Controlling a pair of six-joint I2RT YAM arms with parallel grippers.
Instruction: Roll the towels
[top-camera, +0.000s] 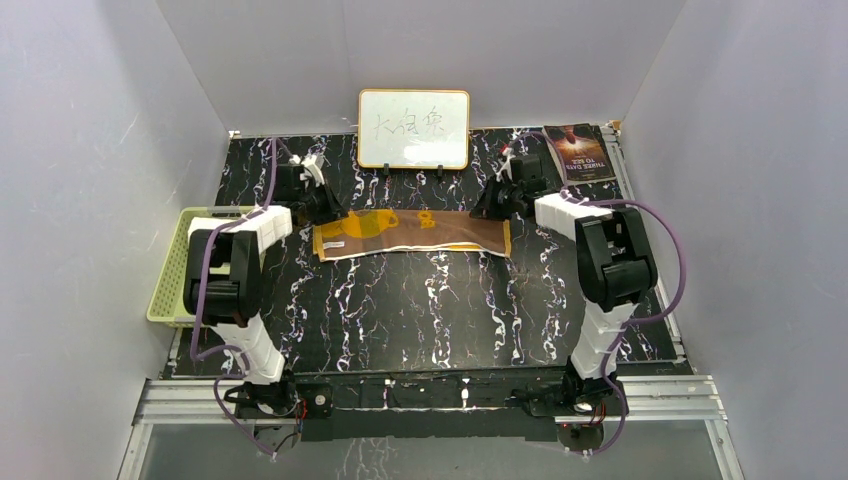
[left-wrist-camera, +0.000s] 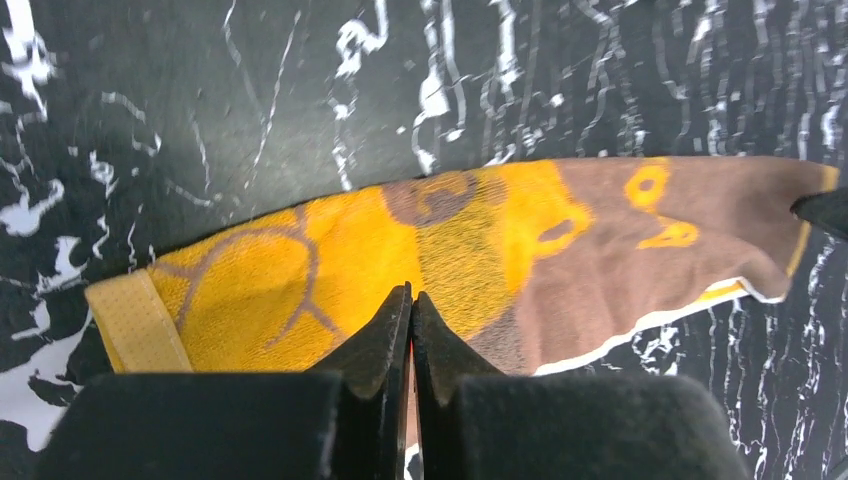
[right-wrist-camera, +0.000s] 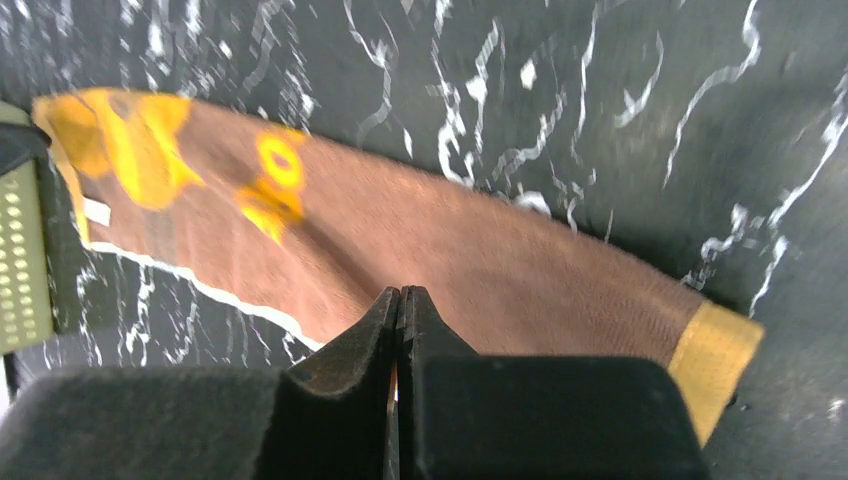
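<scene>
One brown towel with an orange pattern (top-camera: 408, 230) lies folded into a long, narrow strip across the table, its white edge running along the near side. Over the strip's left part is my left gripper (top-camera: 342, 215), its fingertips together. My right gripper (top-camera: 477, 213) is likewise shut, over the strip's right part. In the left wrist view the towel (left-wrist-camera: 260, 270) spreads out beyond the closed fingers (left-wrist-camera: 380, 345), and no fabric shows clearly pinched. The right wrist view has the brown towel (right-wrist-camera: 520, 270) around and beyond its closed fingers; whether they touch it cannot be told.
A green basket (top-camera: 165, 290) with white cloth inside stands at the left, partly under the left arm. At the back are a whiteboard (top-camera: 413, 130) and a magazine (top-camera: 580, 155). Black marbled tabletop (top-camera: 410, 310) in front of the towel is clear.
</scene>
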